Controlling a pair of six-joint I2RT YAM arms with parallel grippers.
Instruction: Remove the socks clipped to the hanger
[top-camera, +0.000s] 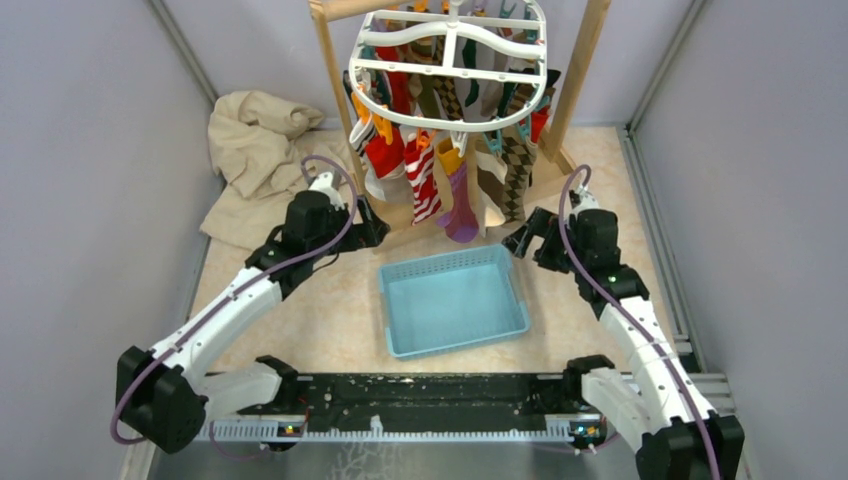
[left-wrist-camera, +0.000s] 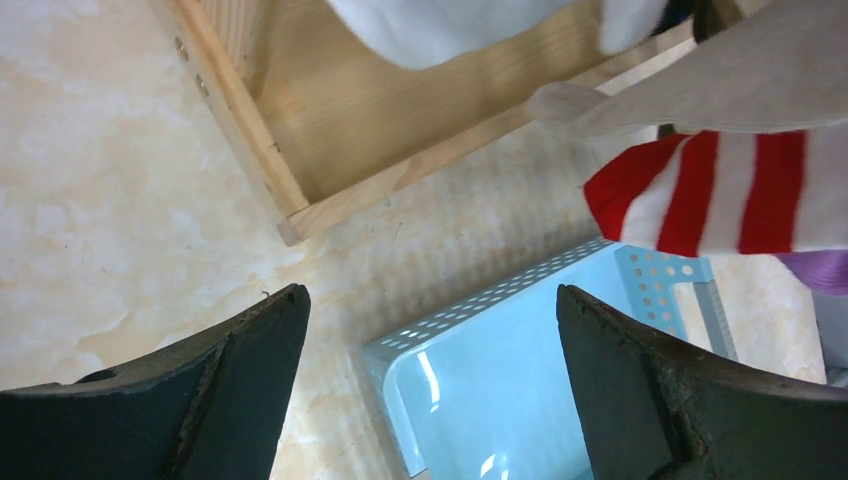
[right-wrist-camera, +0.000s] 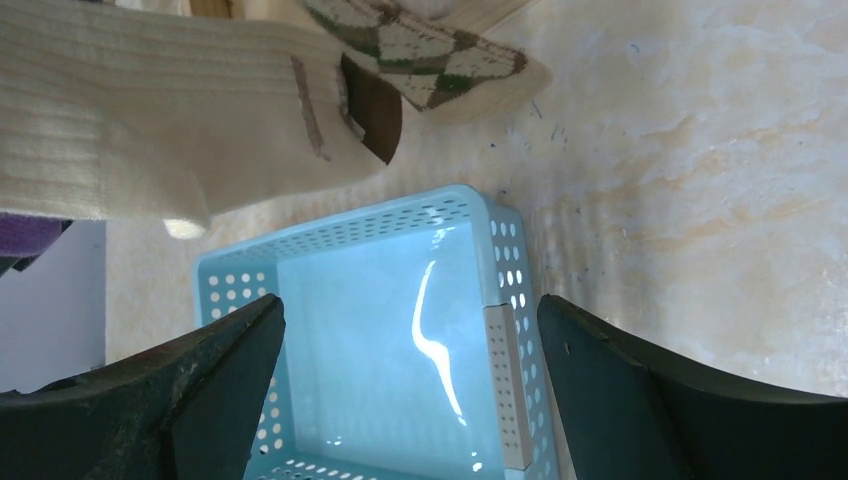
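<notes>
Several socks hang by coloured clips from the white hanger (top-camera: 448, 70) in the top view. Along its front are a red-and-white striped sock (top-camera: 421, 180), a purple sock with a yellow top (top-camera: 459, 205), a cream sock (top-camera: 491, 185) and a checkered sock (top-camera: 517, 172). My left gripper (top-camera: 376, 222) is open, left of the striped sock and apart from it. Right of the checkered sock, my right gripper (top-camera: 528, 248) also stands open and empty. The striped sock (left-wrist-camera: 725, 190) shows at the right of the left wrist view; the cream sock (right-wrist-camera: 190, 115) fills the right wrist view's upper left.
An empty light-blue basket (top-camera: 390, 310) lies on the floor in front of the hanging socks. The hanger's wooden frame (top-camera: 580, 75) has posts on both sides and a low base. Beige cloth (top-camera: 255, 150) is heaped at the back left. Bare floor lies right of the basket.
</notes>
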